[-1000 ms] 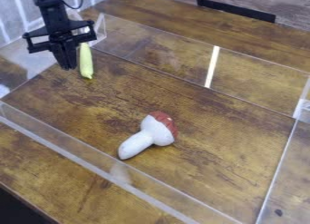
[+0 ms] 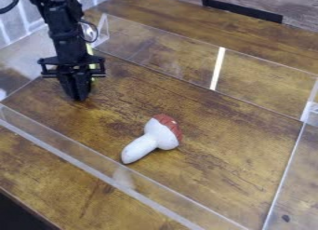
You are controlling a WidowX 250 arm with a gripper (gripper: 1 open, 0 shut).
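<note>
My black gripper [image 2: 77, 85] is low at the left of the tray, its fingertips near the wooden floor. A pale yellow object [image 2: 92, 49] shows behind it, mostly hidden by the gripper. Whether anything is between the fingers I cannot tell. A white mushroom toy with a red cap [image 2: 152, 142] lies on its side in the lower middle, apart from the gripper.
Clear walls [image 2: 293, 178] surround the wooden work area. The middle and right of the floor are free apart from the toy. A white strip [image 2: 218, 68] shows at the back wall.
My gripper has moved down and toward the front, now covering much of the yellow object. The mushroom toy has not moved.
</note>
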